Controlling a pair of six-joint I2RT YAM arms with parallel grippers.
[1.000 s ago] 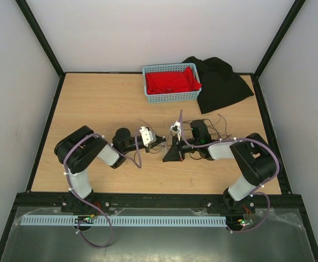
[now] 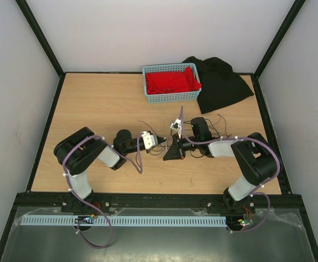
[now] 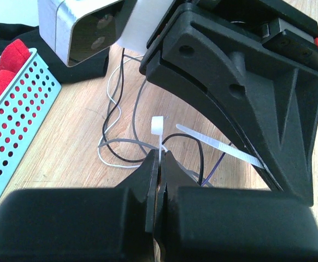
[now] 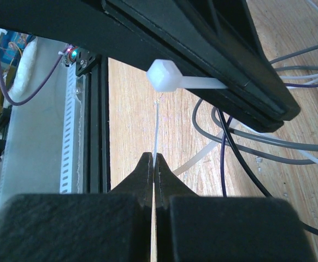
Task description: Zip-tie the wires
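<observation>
In the left wrist view, the zip tie's small white head (image 3: 157,125) stands just above the tips of my left gripper, which is shut on the tie close behind that head. My right gripper is shut on the tie's thin strap, seen edge-on in the right wrist view. The head (image 4: 164,75) lies above its tips there, at the left gripper's finger (image 4: 257,101). A pale length of strap (image 4: 200,155) slants toward the wires. Grey, black, purple and white wires (image 4: 290,144) pass behind the left finger. Whether the strap encircles them all, I cannot tell.
A light blue basket (image 2: 172,98) with red cloth (image 2: 172,82) stands at the back, beside a black cloth (image 2: 222,82). Loose wire ends (image 2: 220,123) spread behind the right arm. The table's left side (image 2: 88,103) is bare. Both grippers are very close together.
Both grippers stay at mid-table, nearly still. The right one has shifted very slightly to the right and away from the front edge.
</observation>
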